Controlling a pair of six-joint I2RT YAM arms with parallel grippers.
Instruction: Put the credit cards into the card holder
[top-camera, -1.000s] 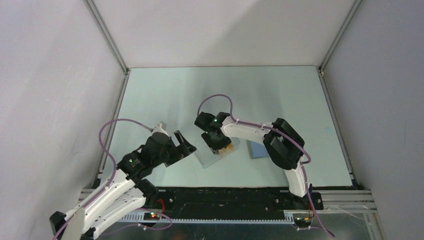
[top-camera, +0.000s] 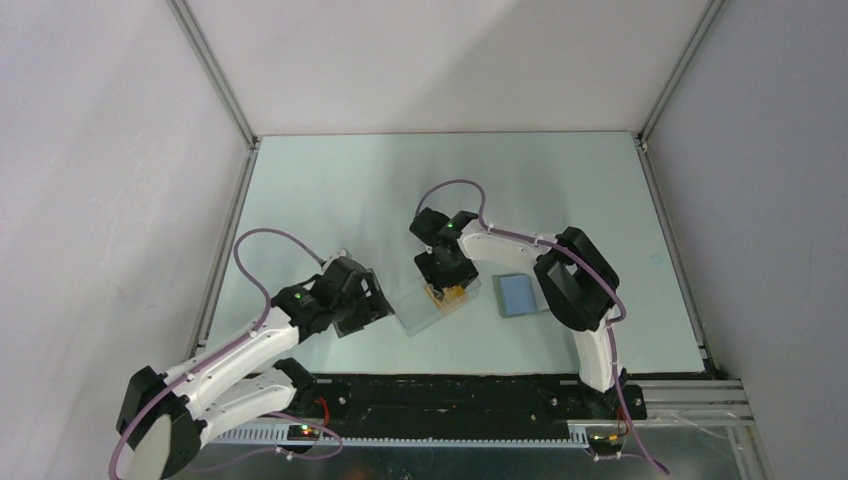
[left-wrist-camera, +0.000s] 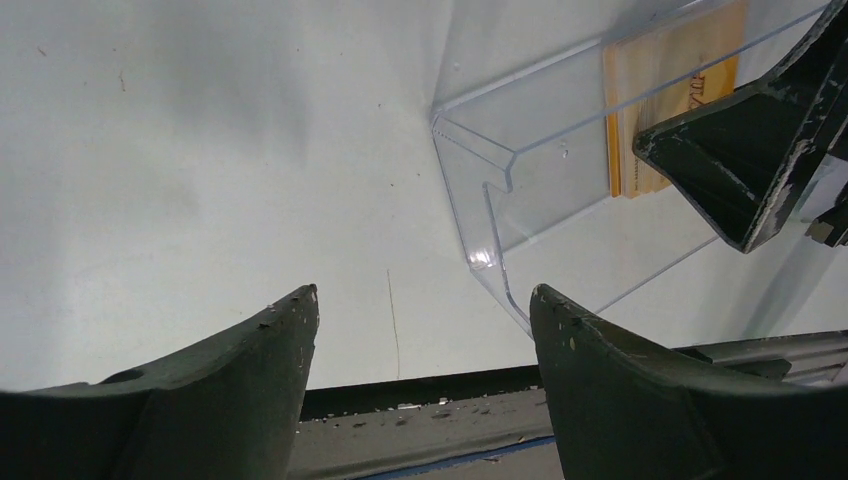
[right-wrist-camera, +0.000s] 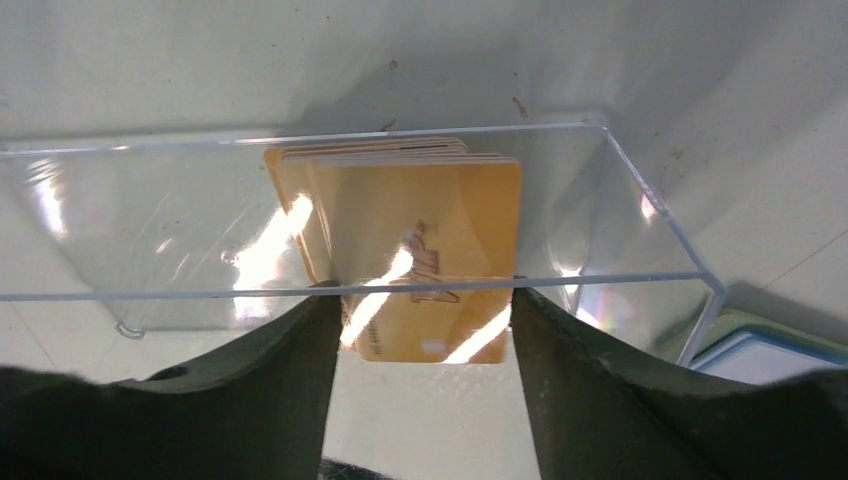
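The clear card holder (top-camera: 419, 314) rests on the white table near its front, left of centre. Inside it, towards its right end, stands a stack of orange-yellow cards (right-wrist-camera: 430, 220), several of them together, slightly fanned at the left. My right gripper is over the holder, open, its fingertips apart at either side of the stack's lower part. To the left of the holder is my left gripper, part open and empty. Its right fingertip comes close to the holder's left end; whether they touch, I cannot tell.
A blue flat piece (top-camera: 518, 295) with a grey-green border lies right of the holder, a pale piece beside it. The black front rail (top-camera: 450, 400) runs along the table's near edge. The back half of the table is clear.
The left gripper's fingers have come closer together, and its arm has shifted slightly right. The right gripper has moved a little right along the holder.
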